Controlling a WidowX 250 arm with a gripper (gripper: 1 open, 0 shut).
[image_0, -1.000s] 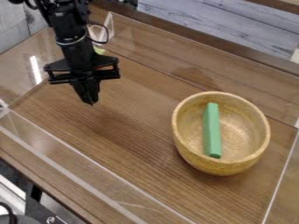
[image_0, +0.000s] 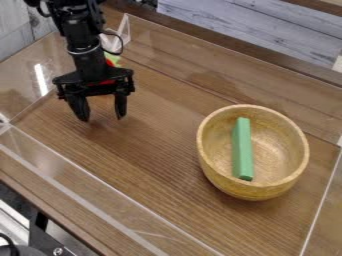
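Note:
My gripper (image_0: 99, 108) hangs over the wooden table at the upper left, its fingers apart and pointing down, with nothing visible between them. A small object with green and red (image_0: 112, 62) is partly hidden behind the arm. On the right a wooden bowl (image_0: 281, 165) holds a long green bar (image_0: 242, 148), well away from the gripper.
The centre and front of the table (image_0: 160, 190) are clear. A pale wooden ledge or wall (image_0: 247, 25) runs along the back right. A dark cable shows at the bottom left corner.
My gripper has opened its fingers wider, uncovering more of the coloured object behind it. The bowl and green bar are unchanged.

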